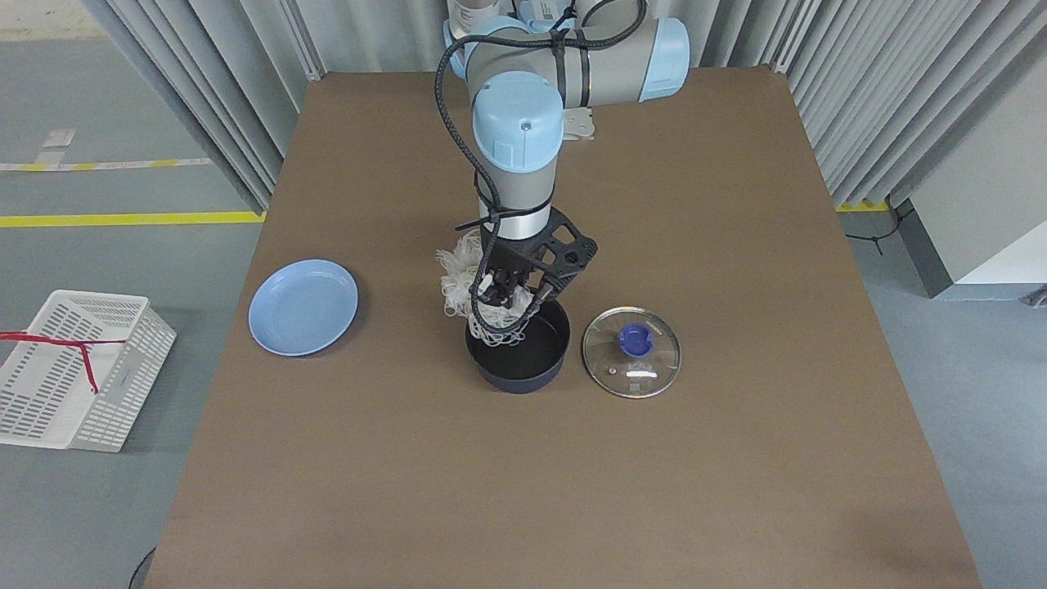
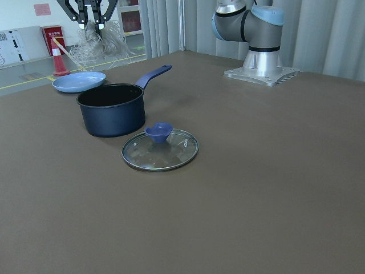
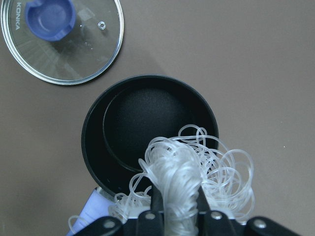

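Note:
My gripper is shut on a loose bundle of white noodle-like strands, hanging over the back-left side of the dark saucepan. In the front view the arm covers the pan's handle and the strands spill around my gripper above the pot. The left view shows the blue pan handle. A glass lid with a blue knob lies right of the pan in the front view. The blue plate sits empty to the left.
The brown table is clear in front and to the right. A white plastic basket stands beyond the table's left edge, lower down. Curtains and a white pillar border the back and right.

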